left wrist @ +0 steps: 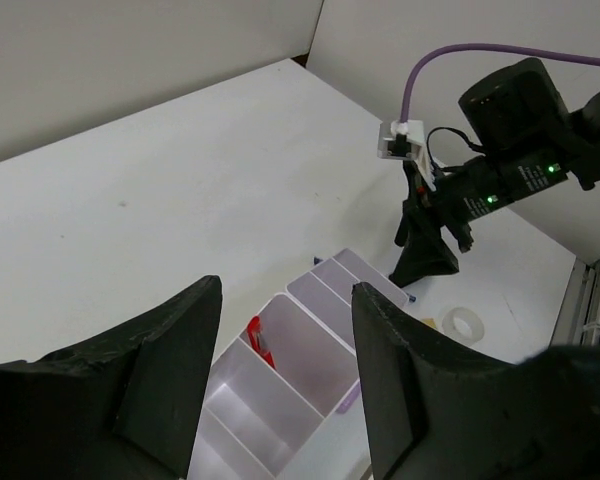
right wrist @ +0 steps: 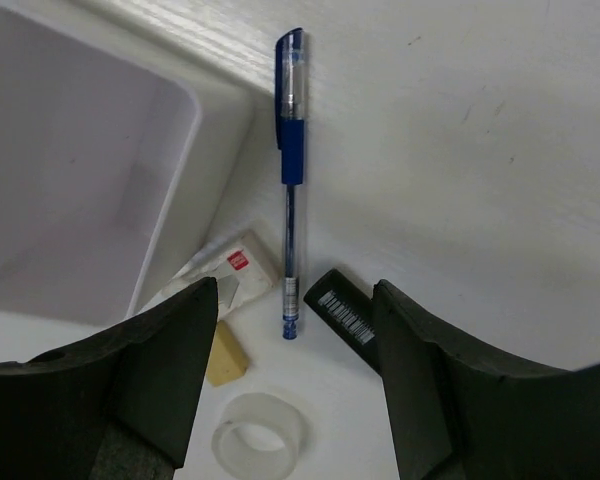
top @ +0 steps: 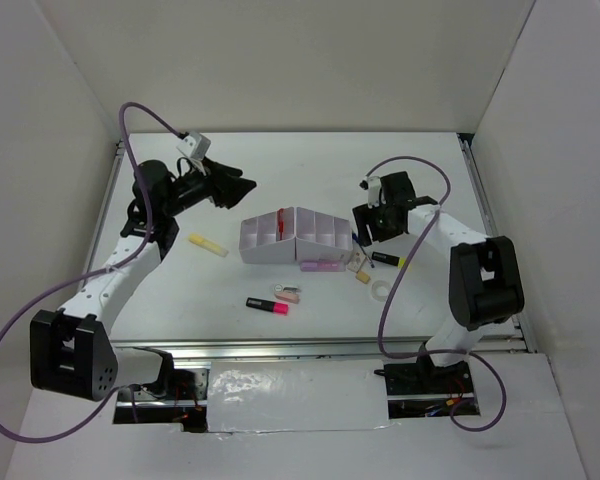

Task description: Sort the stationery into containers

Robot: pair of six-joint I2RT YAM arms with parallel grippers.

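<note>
My right gripper hangs open above a blue pen, which lies beside a compartment box's corner, with a white packet, tan block, black item and tape roll nearby. My left gripper is open and empty, above and behind the compartment boxes; a red item sits in one compartment. A yellow item, black-pink marker, stapler-like pink piece and purple item lie on the table.
The table's back half is clear. Walls stand at the sides and back, and a metal rail runs along the front edge.
</note>
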